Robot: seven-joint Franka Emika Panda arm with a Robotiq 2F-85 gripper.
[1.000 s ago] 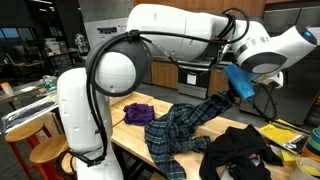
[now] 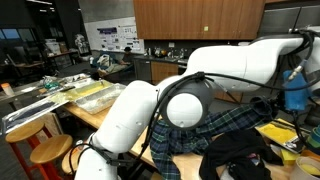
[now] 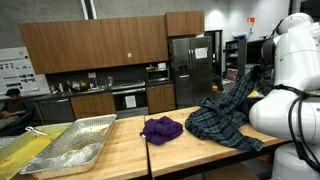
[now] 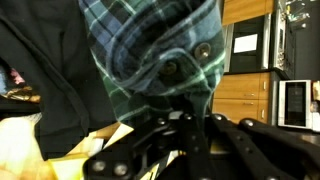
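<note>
A dark green and navy plaid cloth [image 3: 215,122] lies partly spread on the wooden table, one part drawn up towards the right. In the wrist view my gripper is shut on the bunched plaid cloth [image 4: 160,60], where buttons show. In exterior view 1 the cloth [image 2: 200,132] stretches up to the right, towards the blue-marked wrist of the arm. The fingertips are hard to make out there, and the white arm covers much of the table.
Black cloth [image 2: 236,152] lies at the table's right, with yellow items [image 2: 278,134] beyond. A purple cloth [image 3: 162,130] rests on the table, left of the plaid one. A metal tray [image 3: 75,150] stands at the far left. Bare table shows between tray and purple cloth.
The gripper has moved right in exterior view 1, pulling the plaid cloth's raised part along.
</note>
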